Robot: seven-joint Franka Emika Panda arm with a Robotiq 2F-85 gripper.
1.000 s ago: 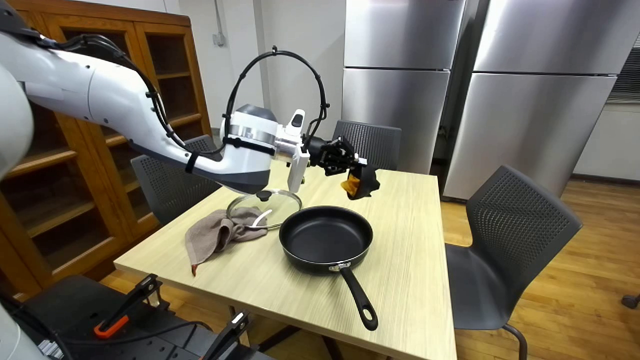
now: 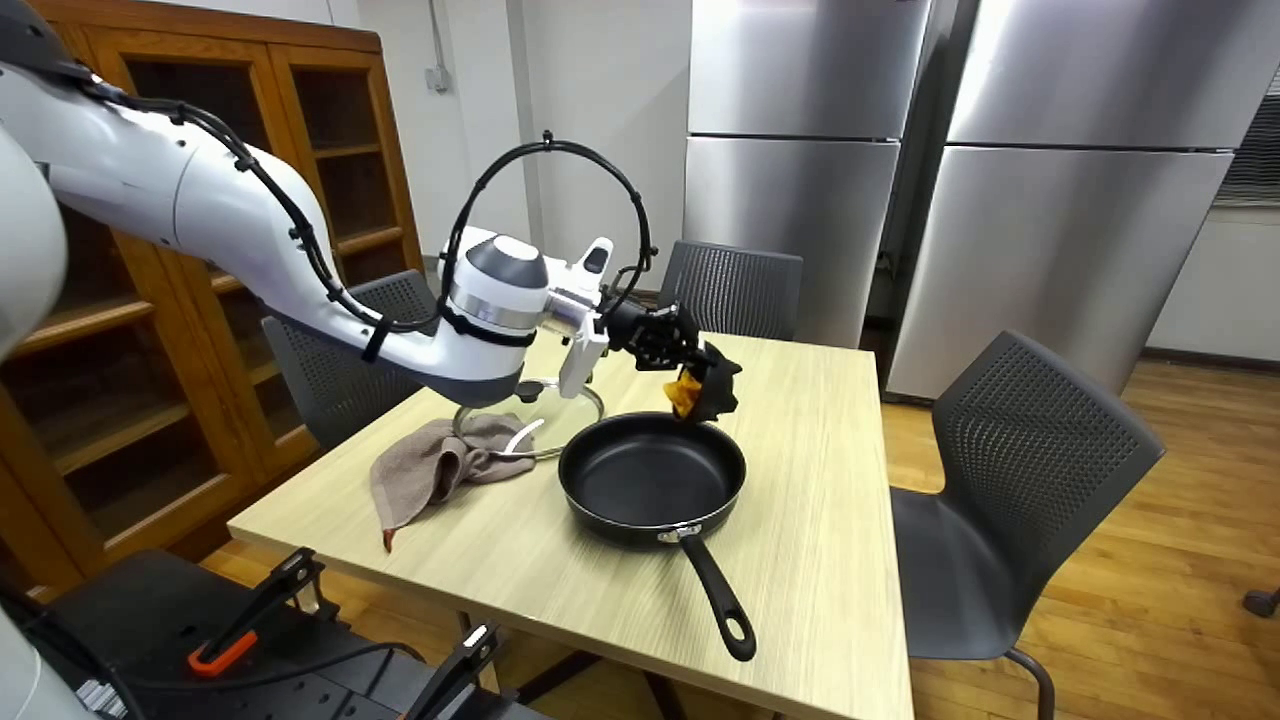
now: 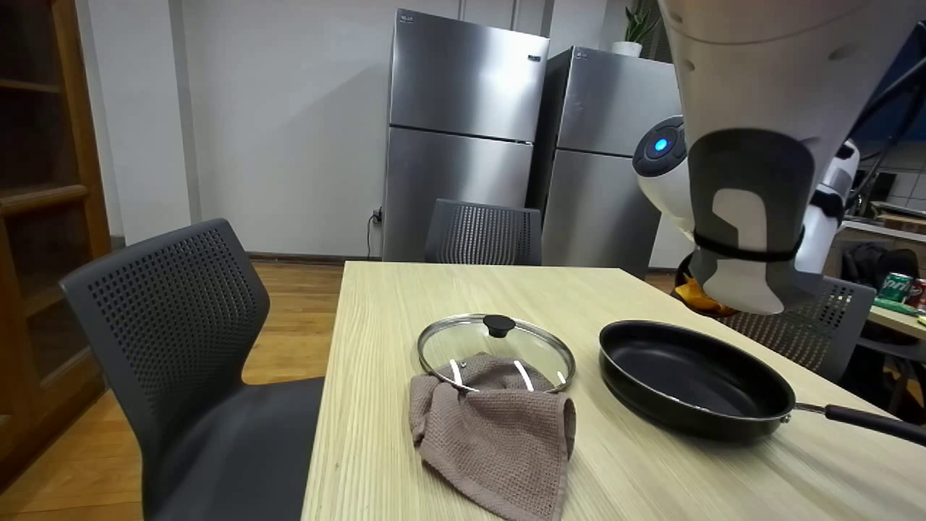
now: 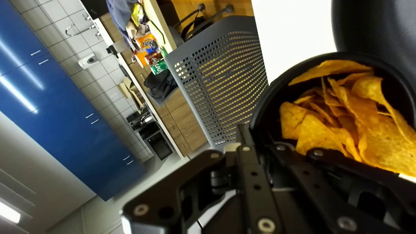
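Tilted on its side, a black bowl [image 2: 720, 384] of orange chips hangs above the far right rim of the pan. My gripper [image 2: 696, 353] is shut on the bowl's wall. In the wrist view the fingers [image 4: 246, 150] pinch the bowl's rim, and the chips [image 4: 351, 117] still lie inside. The black frying pan [image 2: 654, 470] stands empty on the table, its handle towards the front. In the second exterior view the arm hides most of the bowl; some orange chips [image 3: 701, 295] show beneath it.
A glass lid [image 3: 496, 352] rests partly on a crumpled brown towel [image 3: 512, 434], left of the pan. Chairs [image 2: 1020, 480] stand round the table [image 2: 816, 540]. The tabletop right of the pan is clear.
My gripper has come down and slightly left with the bowl, nearer the pan's far rim. The bowl's tilt has changed. Pan, lid and towel have stayed put.
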